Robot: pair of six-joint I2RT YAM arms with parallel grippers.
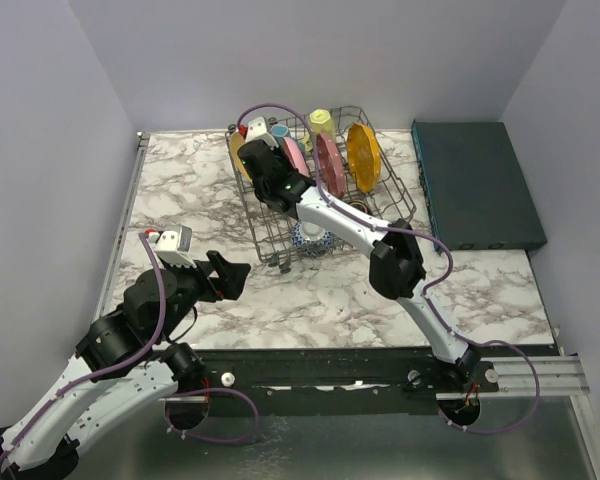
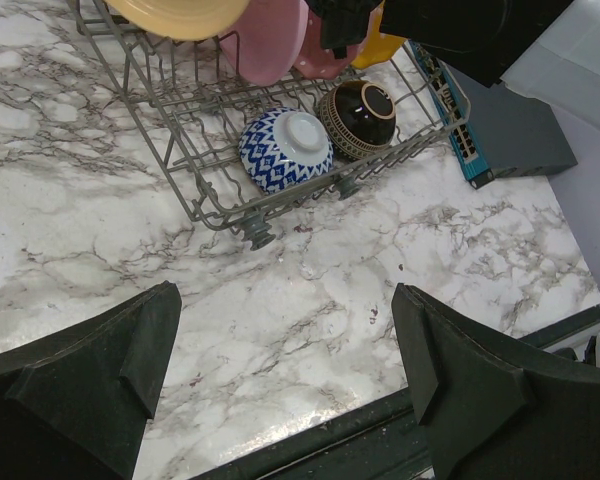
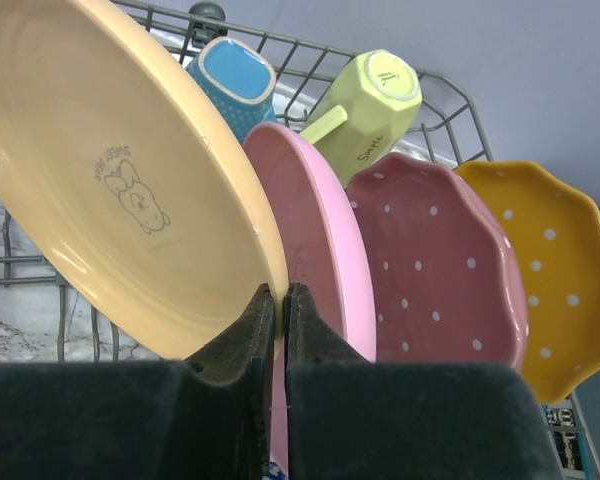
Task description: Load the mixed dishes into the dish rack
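Note:
My right gripper is shut on the rim of a cream plate [image 3: 130,190] with a printed animal, tilted in the dish rack [image 1: 275,245]. Beside it stand a pink plate [image 3: 345,280], a dotted pink plate [image 3: 430,270] and a yellow plate [image 3: 540,280]. A blue cup [image 3: 230,80] and a green mug [image 3: 370,110] sit behind them. A blue-patterned bowl [image 2: 275,150] and a dark bowl [image 2: 355,120] lie upside down in the rack's front. My left gripper is open over bare marble, left of and in front of the rack.
A dark flat board [image 1: 480,185] lies right of the rack. The marble counter [image 1: 180,175] is clear left of the rack and in front of it. Grey walls enclose the back and sides.

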